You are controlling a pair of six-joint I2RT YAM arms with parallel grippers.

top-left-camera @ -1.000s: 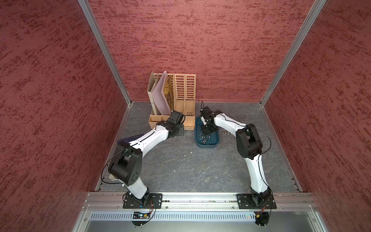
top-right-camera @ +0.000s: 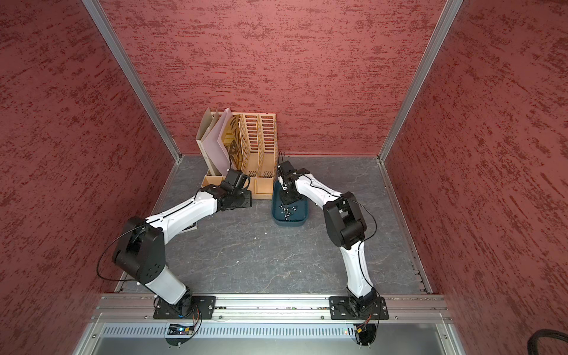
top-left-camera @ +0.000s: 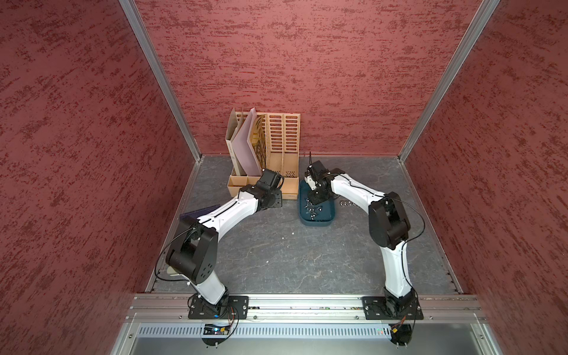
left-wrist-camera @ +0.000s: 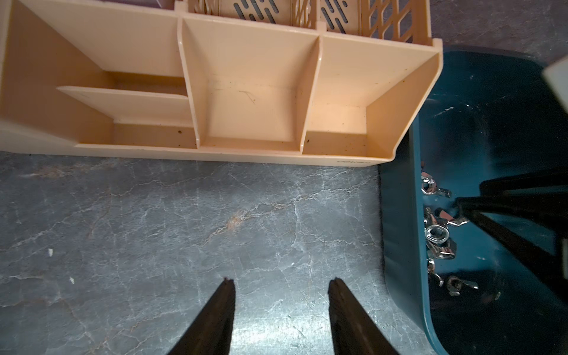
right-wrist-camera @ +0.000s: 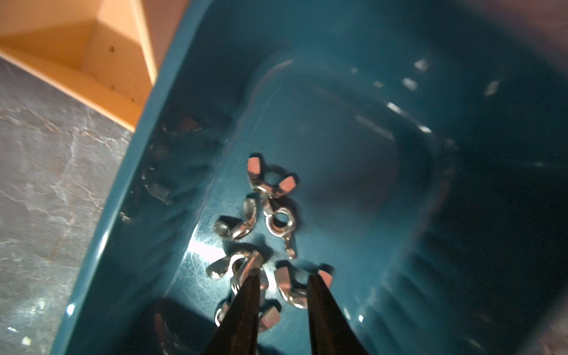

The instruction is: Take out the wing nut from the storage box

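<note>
Several shiny metal wing nuts (right-wrist-camera: 280,223) lie loose on the floor of the blue storage box (right-wrist-camera: 112,195), bunched along one side. My right gripper reaches into the box with its fingers apart. In the right wrist view one wing nut (right-wrist-camera: 295,297) shows in the gap between these fingertips, though whether it is touched I cannot tell. My left gripper is open over bare table in front of the tan organizer, left of the box, with nothing between its fingers.
A tan organizer (left-wrist-camera: 254,155) with empty front compartments stands hard against the box's left side. More wing nuts (top-left-camera: 348,203) lie in a row on the table right of the box. The front table is clear.
The right arm's elbow is a little farther to the right than about a second ago. The left arm stays still.
</note>
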